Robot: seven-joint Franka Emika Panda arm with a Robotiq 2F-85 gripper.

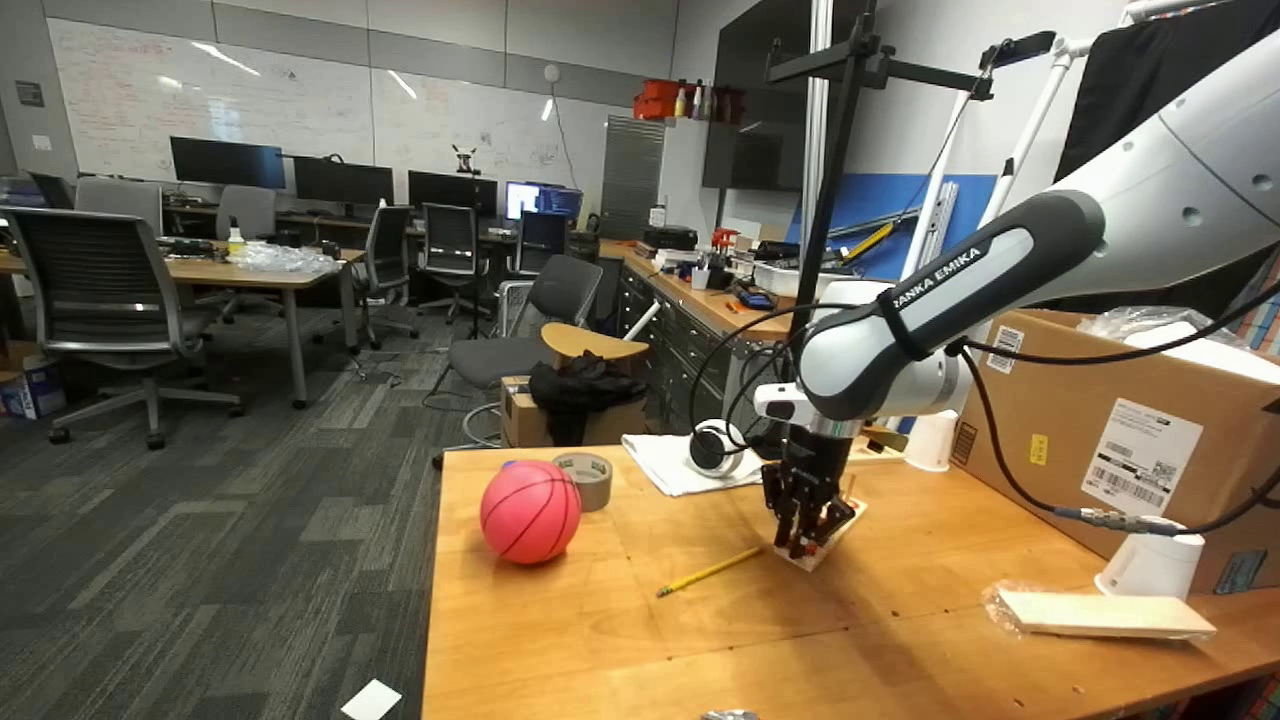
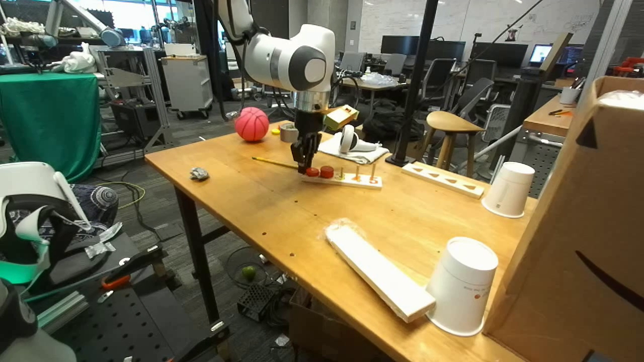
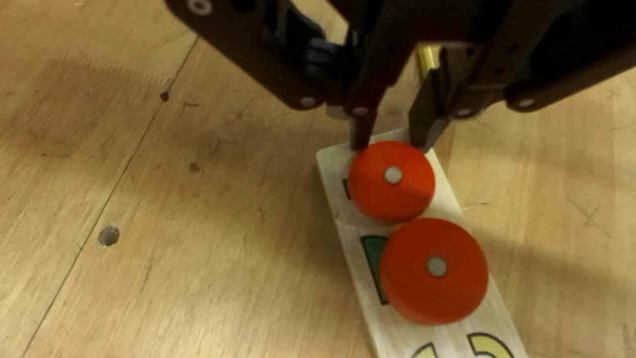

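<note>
A pale wooden peg board (image 2: 356, 181) with painted numbers lies on the table. It carries a smaller red disc (image 3: 392, 190) at one end and a larger red disc (image 3: 434, 280) beside it, each with a peg tip showing through its middle. Three bare pegs stand along the rest of the board in exterior view 2. My gripper points down at the smaller disc's end, its fingers part open. The fingertips (image 3: 421, 134) flank that disc's outer edge, with a gap between them; whether they touch it I cannot tell.
A yellow pencil (image 1: 710, 572) lies close to the board's end. Around the table are a pink ball (image 1: 530, 512), a tape roll (image 1: 587, 480), a headset (image 2: 356, 142) on a white cloth, white cups (image 2: 463, 286) and a wrapped plank (image 2: 377, 271). The front middle is clear.
</note>
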